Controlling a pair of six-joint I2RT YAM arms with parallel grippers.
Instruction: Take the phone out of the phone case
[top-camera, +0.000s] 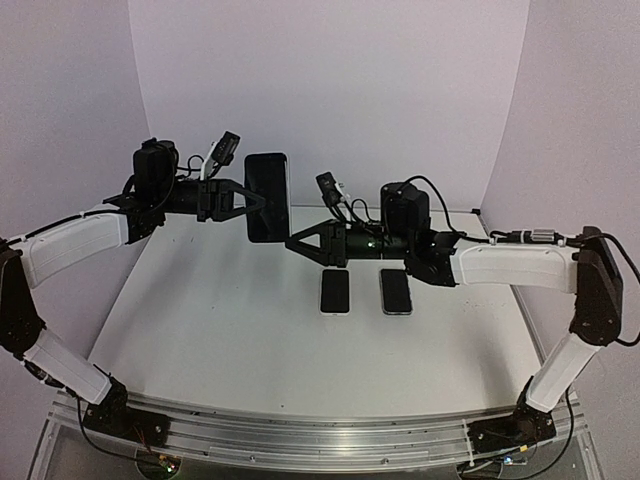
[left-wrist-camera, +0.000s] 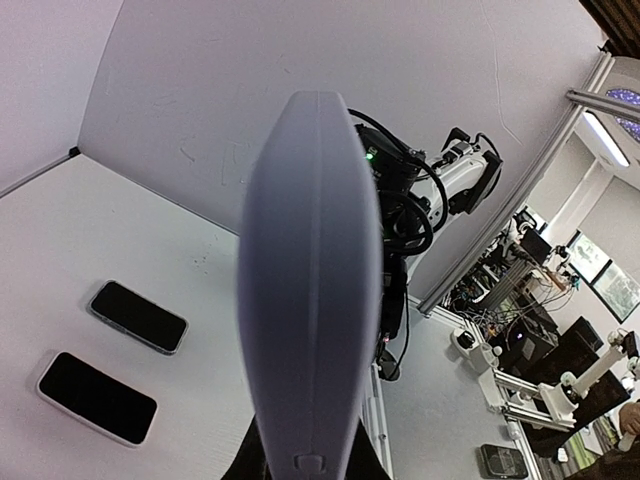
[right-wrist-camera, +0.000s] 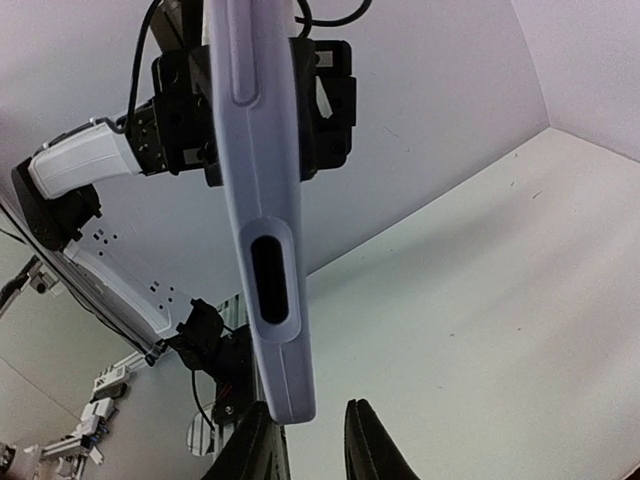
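The phone (top-camera: 268, 172) is held upright in mid-air, its dark face towards the top view, inside a pale grey-lilac case (left-wrist-camera: 312, 250). My left gripper (top-camera: 262, 200) is shut on the cased phone from the left side. In the left wrist view, the case's edge fills the middle and rises from between the black fingers. At the case's lower right corner stands my right gripper (top-camera: 289, 242). The right wrist view shows its fingers (right-wrist-camera: 247, 445) apart, with the case's narrow end (right-wrist-camera: 292, 405) just above the gap; contact cannot be told.
Two other dark-faced phones, a left one (top-camera: 335, 291) and a right one (top-camera: 396, 291), lie apart on the white table (top-camera: 220, 340). The rest of the tabletop is bare. Pale walls enclose its back and sides.
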